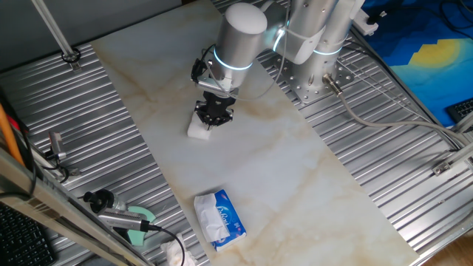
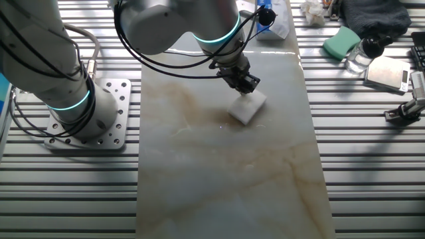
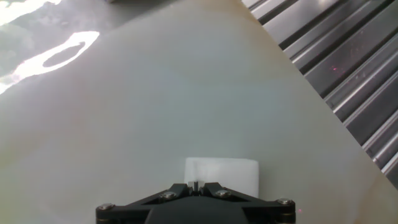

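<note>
A white, sponge-like block is at my gripper, over the upper part of the marble-patterned board. In exterior view 2, the white block sits just below the fingertips of my gripper. The wrist view shows the fingers closed together at the near edge of the white block, with a small pale bit between the tips of my gripper. Its underside is hidden, so whether it touches the board is unclear.
A blue-and-white tissue pack lies at the board's lower left. Beyond the edge are a green object, a clear bottle and a small scale on the ribbed metal table. Much of the board is clear.
</note>
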